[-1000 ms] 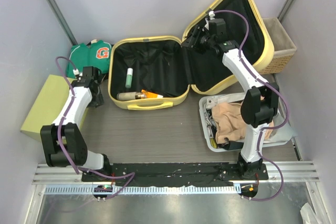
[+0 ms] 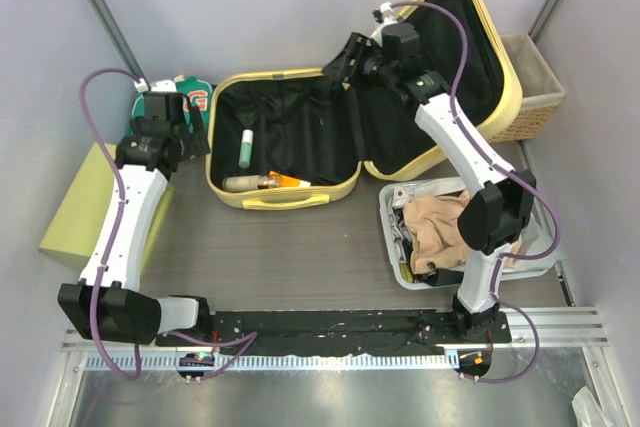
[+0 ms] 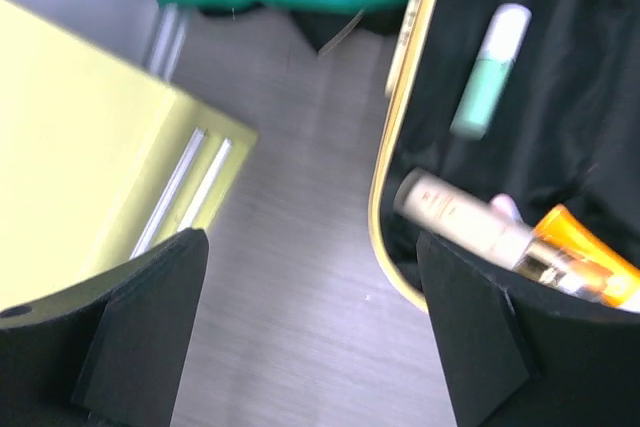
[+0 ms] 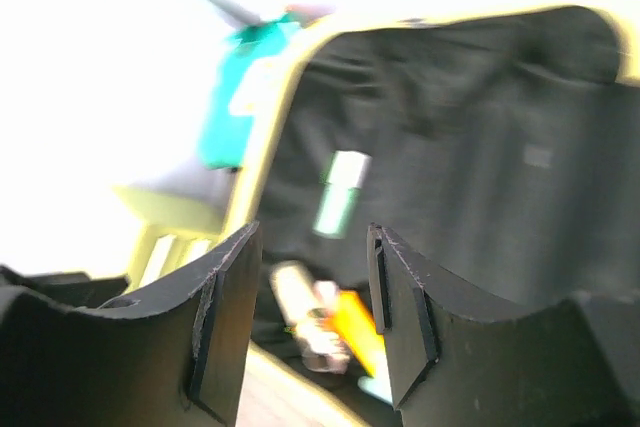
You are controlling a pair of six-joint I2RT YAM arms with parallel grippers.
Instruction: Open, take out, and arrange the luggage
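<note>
A yellow suitcase (image 2: 300, 199) lies spread wide, its black-lined lid (image 2: 445, 47) leaning up at the right. Inside its left half are a green-and-white bottle (image 2: 246, 150), a beige bottle (image 2: 245, 183) and an orange tube (image 2: 290, 180). A green garment with an orange letter (image 2: 198, 99) lies beyond the suitcase's left end, partly hidden by my left arm. My left gripper is open beside that end, nothing between its fingers. Over the suitcase's hinge side hovers my right gripper, open and empty.
A yellow-green box (image 2: 75, 209) stands at the left wall. At the right are a white tray (image 2: 392, 237) holding a peach cloth (image 2: 438, 229) and small items, and a wicker basket (image 2: 528, 122). Bare floor (image 2: 280, 257) lies in front of the suitcase.
My left arm has reached higher and farther back, now covering part of the green garment. My right gripper has shifted left, from the lid toward the suitcase's middle. The luggage items have not moved.
</note>
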